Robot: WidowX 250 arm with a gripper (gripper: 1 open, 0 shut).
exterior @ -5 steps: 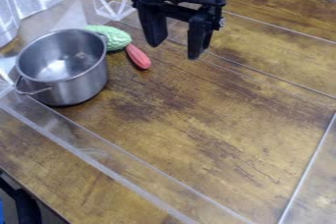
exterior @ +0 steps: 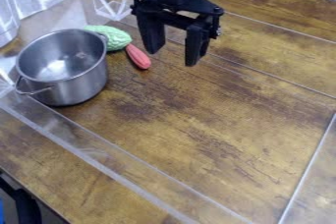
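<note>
My black gripper (exterior: 175,33) hangs over the upper middle of the wooden table, its two fingers spread apart and pointing down, with nothing seen between them. A steel pot (exterior: 63,61) with a wire handle sits at the left. Behind the pot lies a pale green bumpy vegetable (exterior: 113,35), and a thin red item (exterior: 138,56) lies right of the pot, left of and a little below my gripper.
The wooden table (exterior: 210,140) is bare across its middle, front and right. Light strips or seams run along its left and right sides. A dark edge is at the back right.
</note>
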